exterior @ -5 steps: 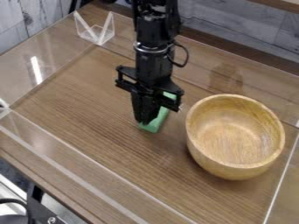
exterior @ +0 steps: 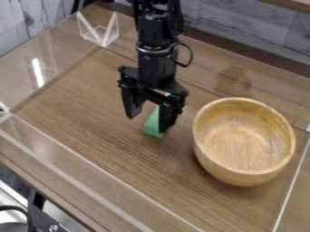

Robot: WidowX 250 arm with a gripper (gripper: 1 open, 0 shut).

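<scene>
A black robot arm reaches down from the top centre to its open gripper [exterior: 151,102], whose fingers are spread above and around a green object [exterior: 155,124] on the wooden table [exterior: 72,136]. The gripper partly covers the object's upper part; whether they touch I cannot tell.
A large round wooden bowl [exterior: 240,140] stands just right of the green object. The table is clear to the left and front. Clear plastic-like pieces lie at the upper left and left edge, and a dark cable shows at the lower left corner.
The gripper has risen slightly and its fingers have spread apart, the left one moving outward. The green object looks about the same in place, slightly less covered at its lower part.
</scene>
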